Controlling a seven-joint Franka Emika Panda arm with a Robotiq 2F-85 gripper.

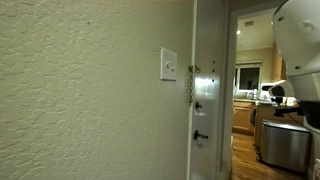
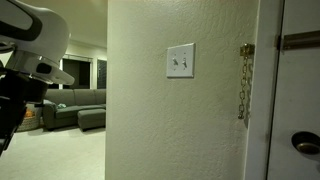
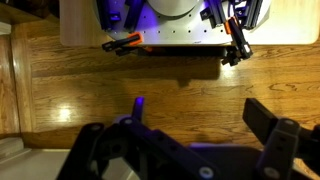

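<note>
In the wrist view my gripper stands open, its two dark fingers wide apart with only wooden floor (image 3: 190,88) showing between them. A white double switch plate (image 2: 180,60) is fixed to the textured wall, and exterior view 1 shows the same plate (image 1: 168,64) from the side. My white arm (image 1: 300,45) enters at the right edge there; in exterior view 2 the arm (image 2: 36,38) is at the left, well apart from the plate. Neither exterior view shows the fingers clearly.
A brass door chain (image 2: 243,85) hangs beside the white door (image 1: 207,95), which has a dark knob (image 2: 306,142). Beyond the doorway stands a metal bin (image 1: 286,147). A grey sofa (image 2: 75,108) is in the far room. Cables and clamps (image 3: 125,42) line the platform edge.
</note>
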